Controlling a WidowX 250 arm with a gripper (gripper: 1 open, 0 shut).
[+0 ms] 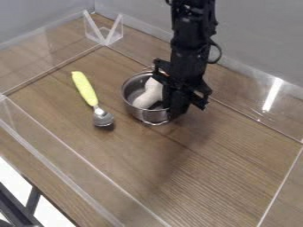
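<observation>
A steel pot (pixel 137 88) with wire handles stands near the middle of the wooden table, a pale, whitish object (pixel 151 92) lying inside it. My black gripper (pixel 172 96) reaches down over the pot's right side and hides part of it. Its fingertips are dark against the pot's inside, and whether they are open or shut is hard to see.
A yellow-handled utensil (pixel 85 89) with a metal head lies left of the pot. A clear plastic corner piece is at the back left. Clear walls edge the table (pixel 196 177), whose front and right are bare.
</observation>
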